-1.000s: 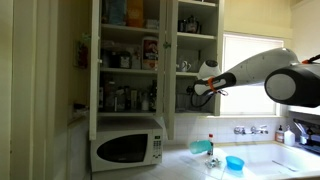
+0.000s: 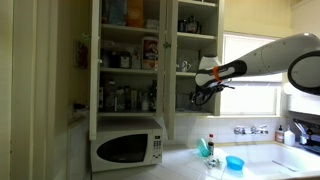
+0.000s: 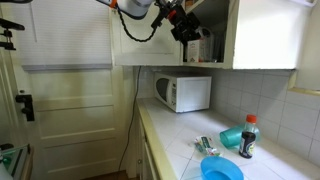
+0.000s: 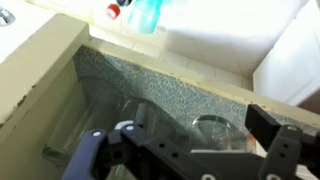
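Observation:
My gripper stands open at the edge of a cabinet shelf [image 4: 175, 91], its two fingers apart. A clear glass [image 4: 215, 129] shows between and beyond the fingertips; I cannot tell whether they touch it. In exterior view 1 the gripper [image 2: 200, 97] is at the right-hand open cabinet, at a lower shelf. In exterior view 2 the gripper [image 3: 187, 35] is up beside the cabinet. Down on the counter lies a teal cup [image 3: 232, 137] on its side, near a dark bottle with a red cap [image 3: 249, 139].
Another glass container [image 4: 105, 95] stands on the shelf at the left. A blue bowl [image 3: 220, 168] and a crumpled item [image 3: 206, 144] are on the counter. The white microwave [image 2: 127, 147] stands left, and the cabinet frame [image 2: 170, 70] borders the shelves closely.
My arm has shifted somewhat, its upper part rising to the right, while the gripper stays by the shelf. The teal cup has changed its tilt and place slightly on the counter.

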